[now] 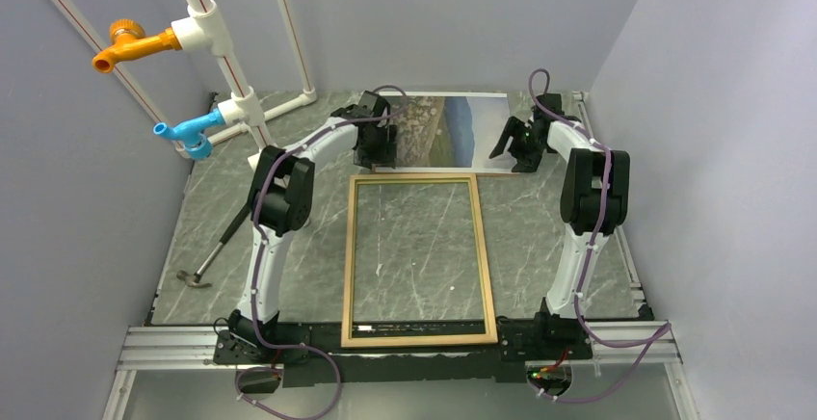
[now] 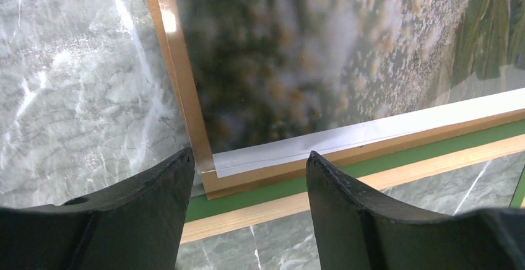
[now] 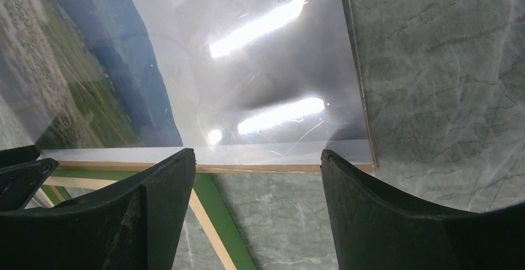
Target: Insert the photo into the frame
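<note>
The photo (image 1: 449, 131), a landscape print under a clear sheet with a white border, lies flat on a brown backing board (image 2: 204, 140) at the back of the table. A light wooden frame (image 1: 479, 237), empty inside, rests directly in front of it. At the photo's front left corner, my left gripper is open, its fingertips apart with the photo's corner and the board's edge in the view between them. Toward the front right corner, my right gripper is open too, with the photo's white front border visible between its fingers. Contact cannot be told.
A hammer (image 1: 200, 274) lies on the left side of the table. White pipes with an orange tap (image 1: 135, 47) and a blue tap (image 1: 190, 135) stand at the back left. Grey walls (image 1: 703, 141) bound the space. Table to the right of the frame is clear.
</note>
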